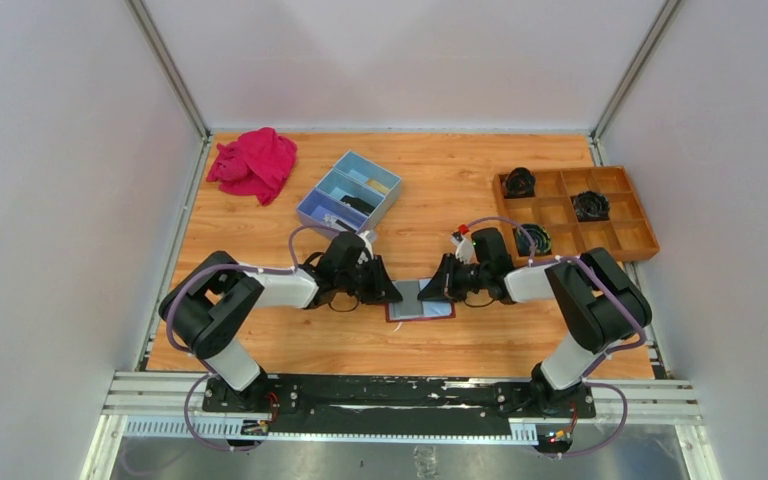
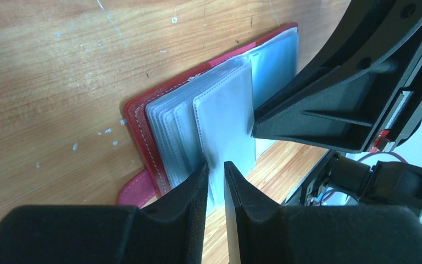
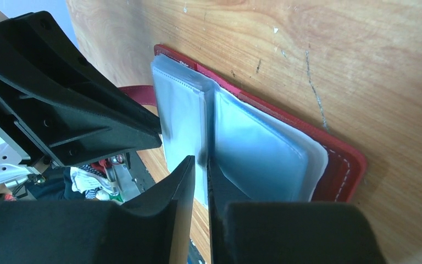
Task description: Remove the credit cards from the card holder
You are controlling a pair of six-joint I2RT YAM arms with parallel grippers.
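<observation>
Flat on the table lies the open card holder (image 1: pixel 407 290), a dark red cover with clear sleeves inside. In the left wrist view, a stack of sleeves (image 2: pixel 225 115) leans over one half; no separate credit card can be made out. My left gripper is at the holder's left part, fingers slightly parted over the sleeve edges. From the other side comes my right gripper, a narrow gap between its fingers near the sleeves' raised edge. Whether either has a sleeve between its fingers is hidden. The two grippers' tips are close together.
Behind the left arm is a blue divided box (image 1: pixel 387 180) with small items. A pink cloth (image 1: pixel 255 163) lies at the back left, and a wooden compartment tray (image 1: pixel 625 238) with black coils stands at the right. The table's back middle is clear.
</observation>
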